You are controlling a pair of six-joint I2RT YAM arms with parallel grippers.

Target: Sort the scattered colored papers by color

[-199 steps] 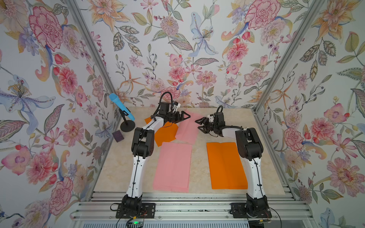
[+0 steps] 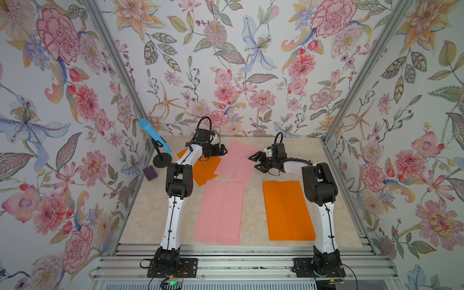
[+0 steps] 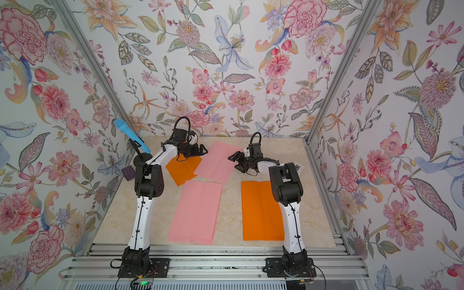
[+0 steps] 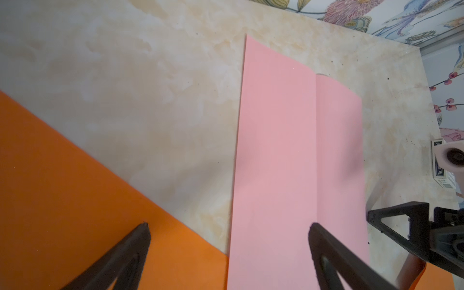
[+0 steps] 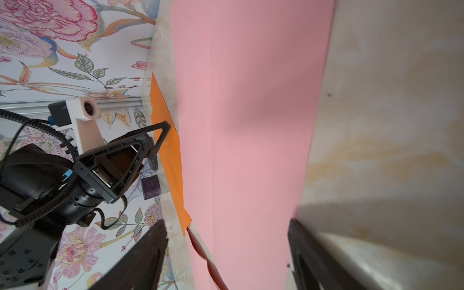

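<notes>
A pink sheet [image 2: 236, 166] lies at the back middle, partly beside an orange sheet [image 2: 203, 174] on its left. In front, a pink sheet [image 2: 219, 212] lies left of an orange sheet [image 2: 287, 212]. My left gripper [image 2: 220, 149] hangs open over the back sheets, nothing between its fingers; in the left wrist view it spans the border of orange and pink. My right gripper [image 2: 257, 162] is low at the right edge of the back pink sheet [image 5: 256, 145], fingers apart with nothing visibly held.
A blue lamp [image 2: 153, 135] on a black stand and a dark block [image 2: 149, 173] stand at the left. A small white card or box [image 3: 298, 167] lies at the right. The table's [image 2: 145, 212] left front is clear.
My left gripper has moved left, uncovering more of the back pink sheet, which appears wider. My right gripper has shifted slightly right.
</notes>
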